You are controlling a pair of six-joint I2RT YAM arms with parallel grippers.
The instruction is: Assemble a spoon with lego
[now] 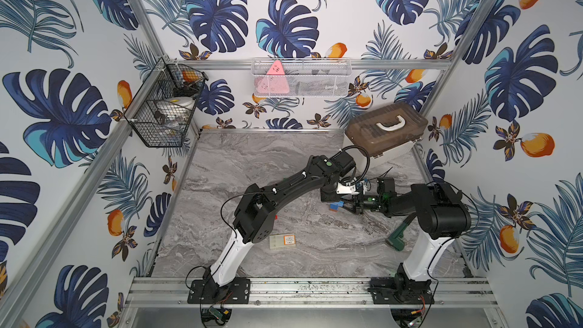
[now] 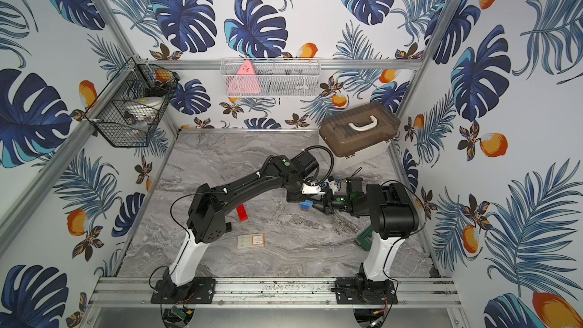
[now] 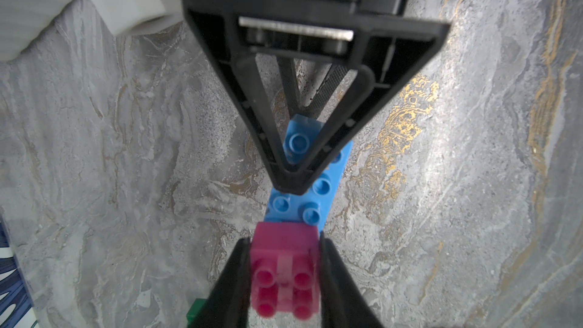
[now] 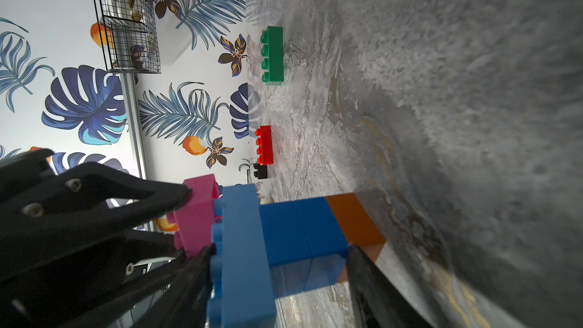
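Held in my left gripper is a pink brick (image 4: 197,218), just over one end of a light blue plate (image 4: 246,255). Behind that plate, dark blue bricks (image 4: 303,237) and an orange brick (image 4: 358,224) form a stem. My right gripper has its fingers around this assembly at the dark blue part; whether they grip is unclear. In the top views both grippers meet right of the table's centre, low over the surface.
A red brick (image 2: 241,211), a green brick (image 4: 273,54) and a black brick (image 4: 261,171) lie apart on the table. A cream box (image 2: 250,240) lies at the front, a brown case (image 2: 358,130) at back right, a green object (image 1: 397,234) at front right.
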